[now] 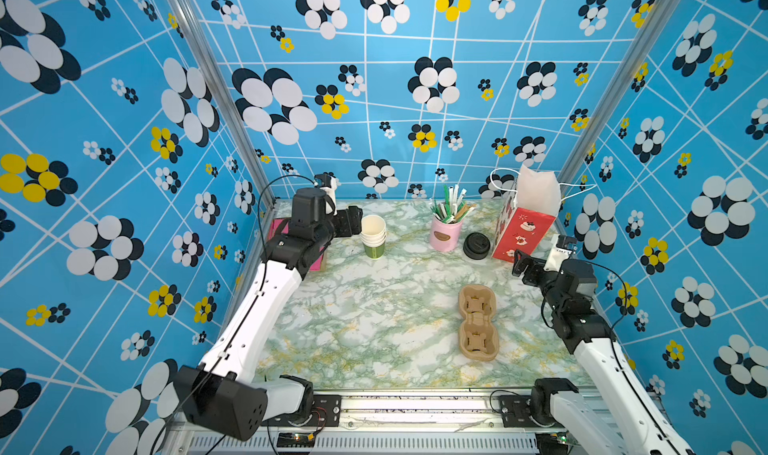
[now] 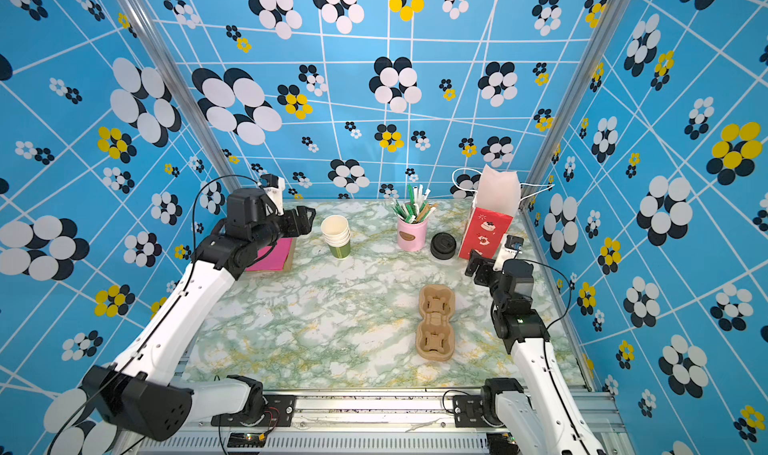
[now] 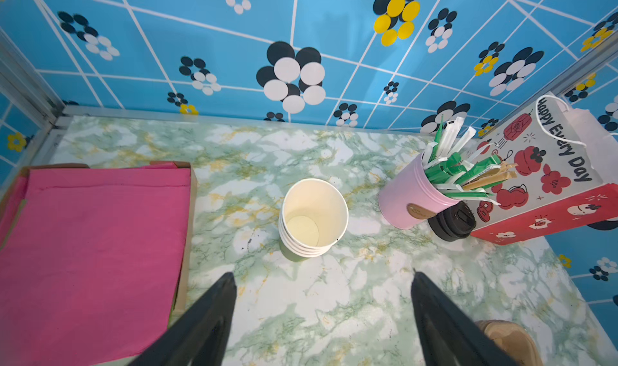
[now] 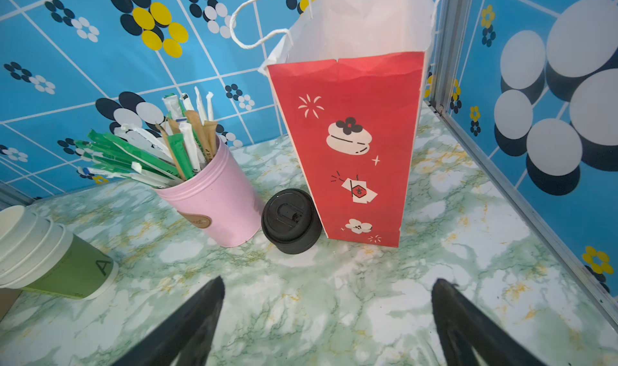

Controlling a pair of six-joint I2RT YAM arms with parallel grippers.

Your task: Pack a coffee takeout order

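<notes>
A nested stack of paper cups [image 1: 373,235], cream rims over a green base, stands upright at the back left. Just to its left hovers my left gripper, fingers apart, nothing between them. A black lid stack [image 4: 291,219] sits between the pink holder of stirrers and sachets [image 4: 225,198] and the red paper bag [image 4: 360,153], whose top is open. My right gripper stands open and empty in front of the bag. The brown two-cup carrier [image 1: 478,323] lies empty on the table, right of centre.
A shallow box with pink cloth [image 3: 96,256] occupies the table's left side, partly behind the left arm in the top left view. The marble table's middle and front [image 1: 368,319] left are clear.
</notes>
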